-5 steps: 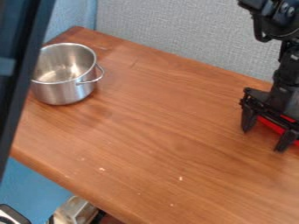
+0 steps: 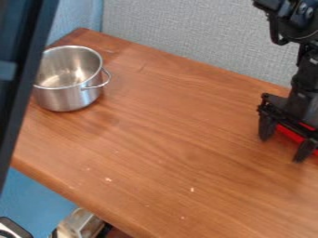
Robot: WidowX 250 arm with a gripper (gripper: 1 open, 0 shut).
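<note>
At the right edge of the camera view my black gripper is low over the wooden table, its fingers apart. A red object lies directly behind and between the fingers, mostly hidden by the gripper and cut off by the frame's edge, so I cannot tell what it is.
A steel pot with side handles stands at the left of the table. The middle of the table is clear. A grey wall runs along the back, and part of my own dark arm covers the left edge of the view.
</note>
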